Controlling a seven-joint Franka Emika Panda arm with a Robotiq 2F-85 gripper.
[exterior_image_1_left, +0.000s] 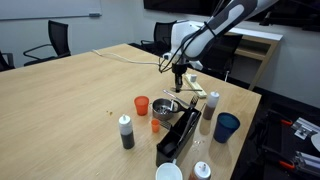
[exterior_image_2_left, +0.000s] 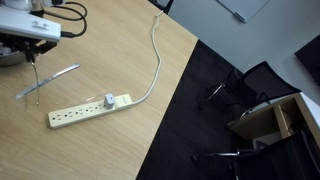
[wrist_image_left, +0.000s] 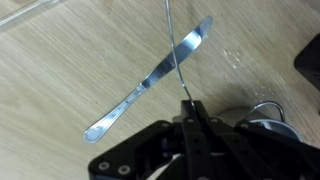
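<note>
My gripper is shut on a thin metal utensil (wrist_image_left: 179, 68), which sticks out past the fingertips; what kind of utensil it is cannot be told. In exterior view 2 the utensil (exterior_image_2_left: 37, 85) points down from the gripper near a table knife (exterior_image_2_left: 50, 80). In the wrist view the knife (wrist_image_left: 150, 80) lies flat on the wooden table, behind the held utensil. A metal pot (exterior_image_1_left: 163, 107) stands close by, toward the front in exterior view 1; its wire handle (wrist_image_left: 268, 104) and part of its rim show at the wrist view's lower right.
A power strip (exterior_image_2_left: 90, 110) with a plug and white cord lies behind the arm. A black bin (exterior_image_1_left: 178, 140), a red cup (exterior_image_1_left: 142, 104), a blue cup (exterior_image_1_left: 227, 124) and several bottles and cups stand toward the front. The table's left side is clear.
</note>
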